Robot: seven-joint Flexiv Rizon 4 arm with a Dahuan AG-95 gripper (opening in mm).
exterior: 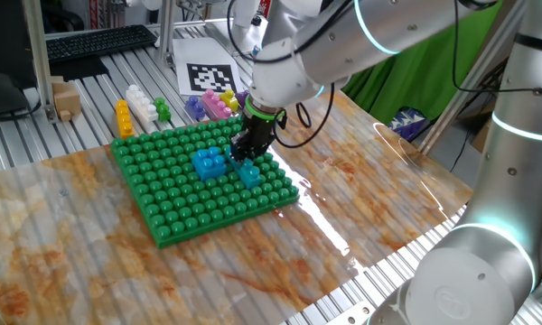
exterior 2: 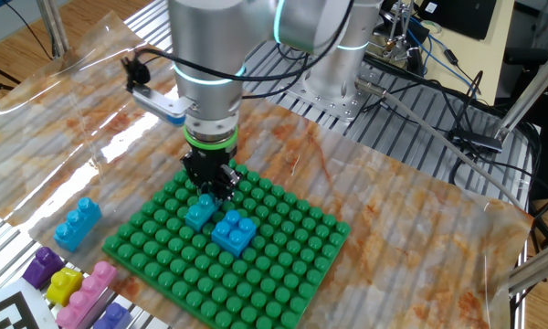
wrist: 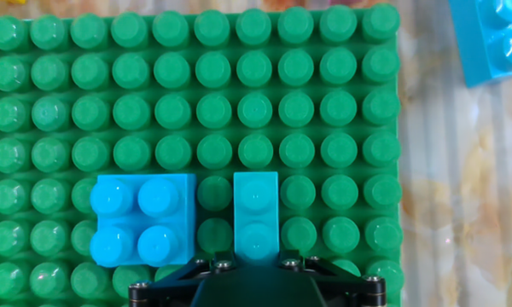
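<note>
The green studded baseplate [exterior: 176, 217] lies flat on the marbled sheet. A square blue brick [wrist: 142, 220] with two rows of studs sits on it. To its right in the wrist view is a narrow blue brick [wrist: 256, 205], one stud column away and parallel to it. My gripper points down over the narrow brick's near end and appears shut on it; its fingertips are mostly hidden. Exterior view 2 shows the same narrow brick [exterior 2: 201, 212] right below the gripper, low against the plate. Whether it is fully seated on the studs I cannot tell.
Another blue brick [exterior 2: 77, 224] lies off the plate, near purple [exterior 2: 42, 267], yellow [exterior 2: 64, 287] and pink [exterior 2: 88, 294] bricks. Orange [exterior: 124, 119] and white [exterior: 142, 104] bricks lie behind the plate. The marbled sheet [exterior: 81, 244] in front is clear.
</note>
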